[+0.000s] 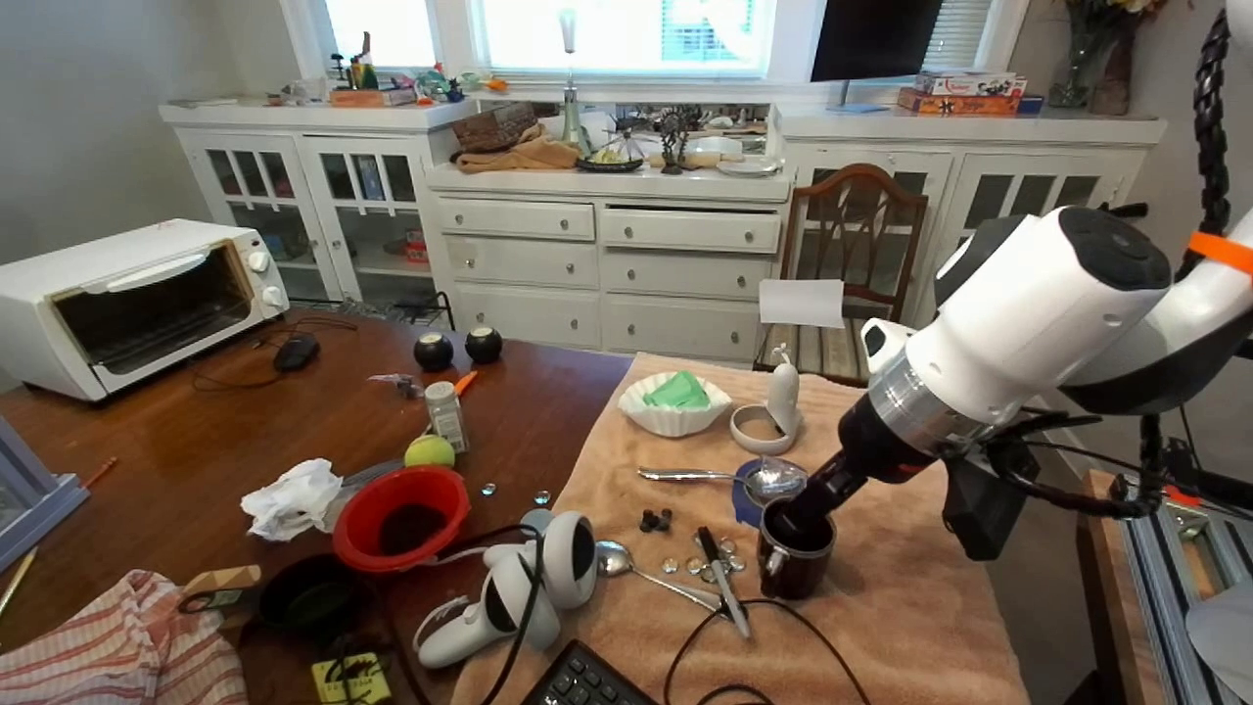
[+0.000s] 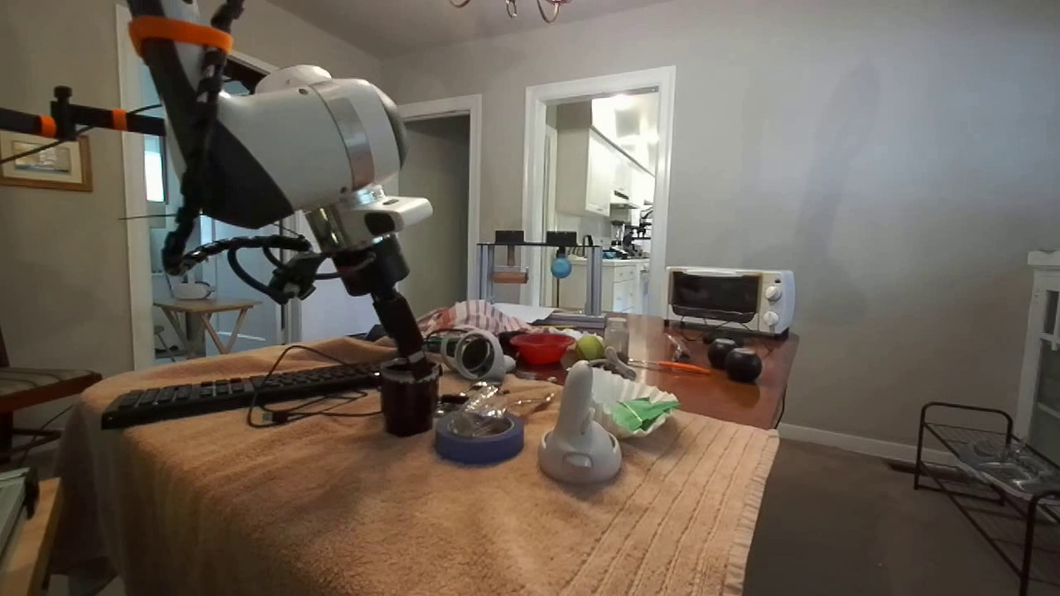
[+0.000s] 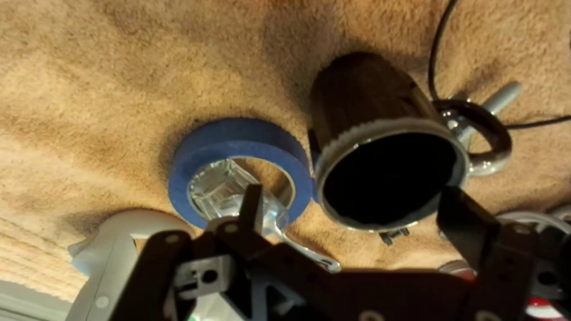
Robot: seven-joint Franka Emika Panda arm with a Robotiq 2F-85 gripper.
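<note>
A dark, shiny mug (image 1: 796, 570) stands upright on the tan towel. My gripper (image 1: 811, 507) reaches down at its rim, tilted, its tips overlapping the opening in both exterior views. From the wrist, the gripper is open, one finger (image 3: 250, 206) over the tape roll and the other (image 3: 455, 211) near the mug's rim. Between them show the mug (image 3: 364, 101), part of the tape roll, the spoon and towel beyond; the mug's inside is black. A grey marker with a black end (image 1: 725, 587) lies on the towel beside the mug, across a spoon's handle. Its grey end (image 3: 502, 99) shows past the mug handle.
Blue tape (image 2: 479, 442) lies close against the mug, with a clear-bowled spoon (image 3: 227, 190) resting on it. White controllers (image 1: 523, 593), glass beads and a black cable surround this spot. Bare towel (image 1: 904, 599) lies right of the mug.
</note>
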